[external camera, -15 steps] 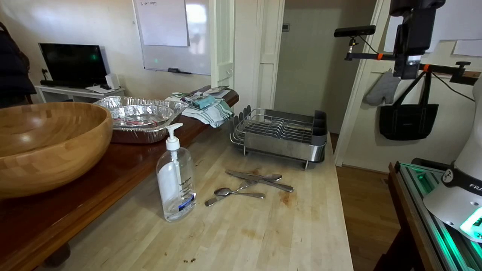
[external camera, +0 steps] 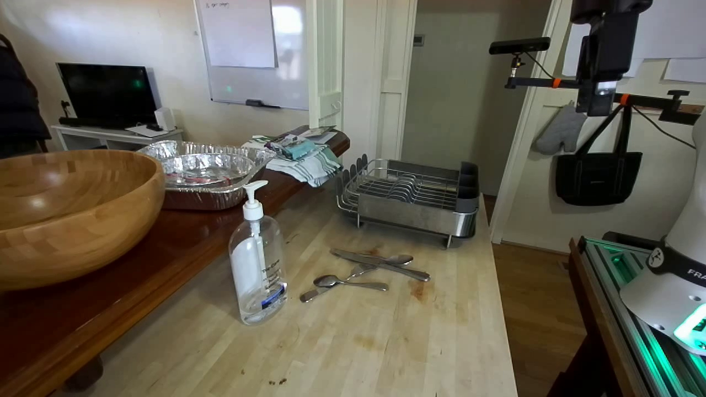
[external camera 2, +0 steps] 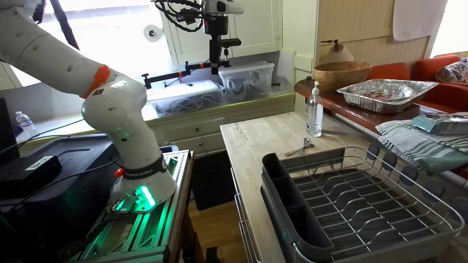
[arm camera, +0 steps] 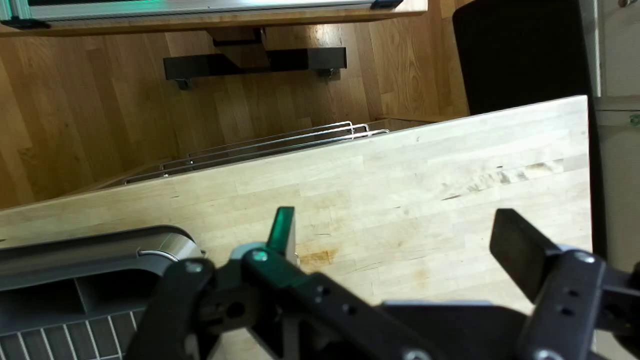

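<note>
My gripper stands open, its two dark fingers wide apart with only bare tabletop showing between them. In exterior view 1 the gripper (external camera: 599,99) hangs high at the upper right, well above the table and clear of everything on it. Several knives and spoons, including a spoon (external camera: 357,285) and a knife (external camera: 390,266), lie crossed in a loose pile on the wooden table. Behind them is a metal dish rack (external camera: 407,213) with dark cutlery compartments (external camera 2: 302,214) along one side. The cutlery cannot be made out in the wrist view.
A clear pump bottle (external camera: 258,271) stands upright beside the cutlery. On the higher dark table are a wooden bowl (external camera: 79,212), foil trays (external camera: 228,192) and a striped towel (external camera: 317,169). The light tabletop (external camera: 423,350) is mostly free towards its front.
</note>
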